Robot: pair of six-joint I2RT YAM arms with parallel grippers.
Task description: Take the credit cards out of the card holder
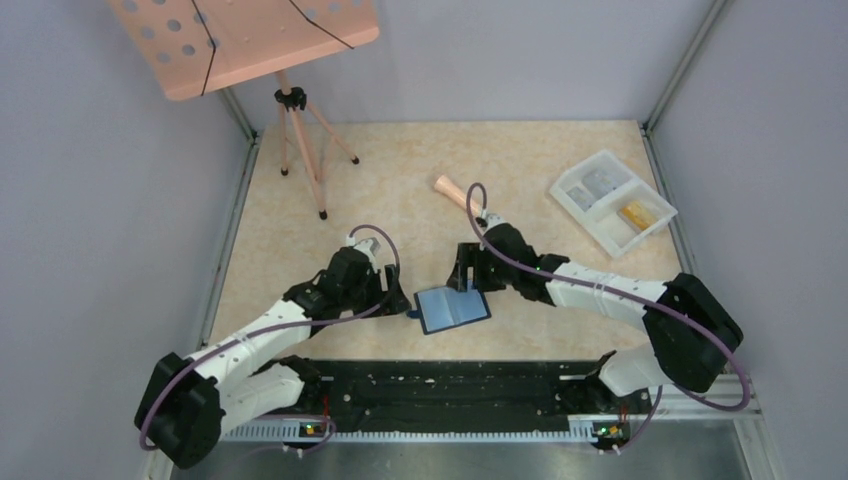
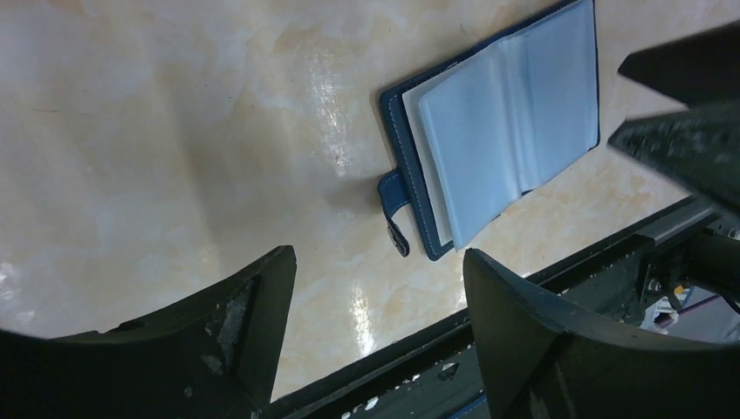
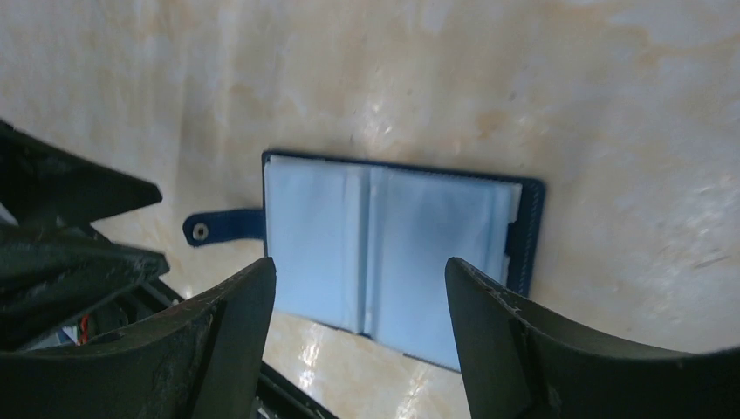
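Observation:
An open dark blue card holder point(image 1: 450, 308) with pale translucent sleeves and a snap strap lies flat near the table's front middle; in both wrist views point(image 2: 471, 131) point(image 3: 419, 253) I cannot tell whether cards are in the sleeves. My left gripper point(image 1: 392, 298) is just left of the holder, fingers apart with nothing between them, beside the strap. My right gripper point(image 1: 466, 272) hovers over the holder's back right part, open and empty.
A white divided tray point(image 1: 612, 202) with items inside stands at the back right, a pink cylinder point(image 1: 450, 192) at the back middle, an easel point(image 1: 300, 150) at the back left. The front edge point(image 1: 450, 365) is close below the holder.

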